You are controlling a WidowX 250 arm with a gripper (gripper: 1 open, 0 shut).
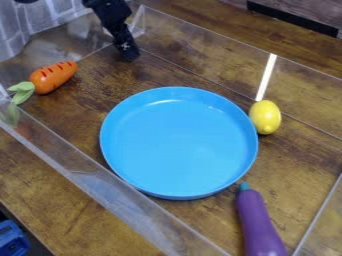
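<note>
My black gripper (120, 40) hangs at the top left, near the back corner of the clear-walled tray; it is small and dark, and I see nothing clearly held in it. Toward the front right of it lies a round blue plate (178, 140). An orange carrot with a pale green top (54, 77) lies at the left, a yellow egg-shaped item (265, 117) right of the plate, and a purple eggplant-like item (259, 222) at the lower right.
Clear walls (160, 222) border the wooden surface. A white strip (266, 77) is behind the yellow item. Bare wood spans the area behind the plate. A blue object (11, 238) sits outside at the lower left.
</note>
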